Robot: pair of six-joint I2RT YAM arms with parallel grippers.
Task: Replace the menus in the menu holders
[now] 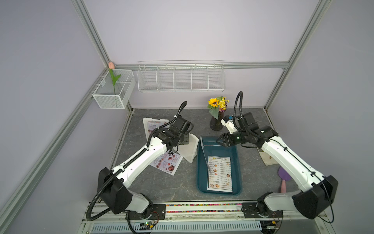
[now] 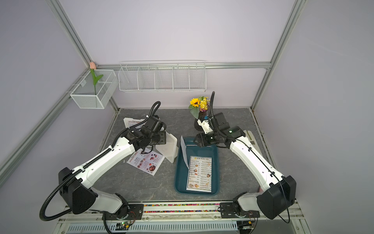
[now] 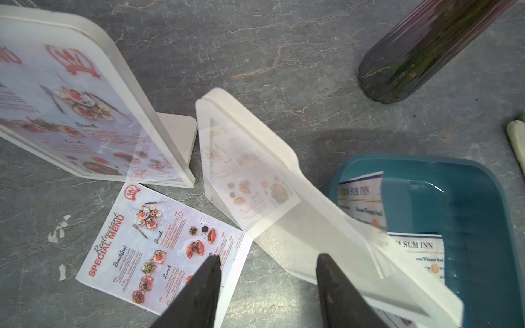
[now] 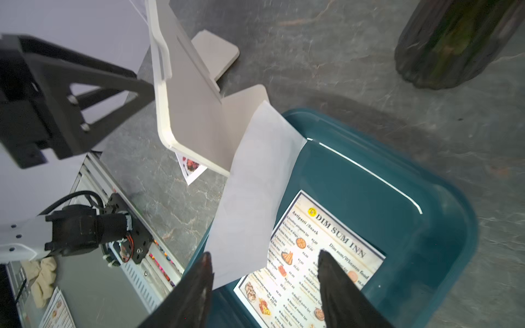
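Note:
One white menu holder (image 3: 71, 104), at the left wrist view's upper left, has a Special Menu in it. A second holder (image 3: 306, 218) stands beside the tray, its panel white with a menu reflection. On the table in front lies a Special Menu sheet (image 3: 164, 251). My left gripper is open near that second holder, nothing between its fingers. Over the teal tray (image 4: 377, 158), my right gripper is open and empty. A menu sheet (image 4: 254, 191), blank side showing, stands tilted along the tray's left side. Another Dim Sum Inn menu (image 4: 317, 262) lies flat in the tray.
A dark vase (image 4: 448, 49) of flowers stands behind the tray. On the right of the table are a beige board (image 1: 268, 157) and a purple utensil (image 1: 284, 174). Wire baskets (image 1: 181, 78) hang on the back wall. Bare table lies at the front left.

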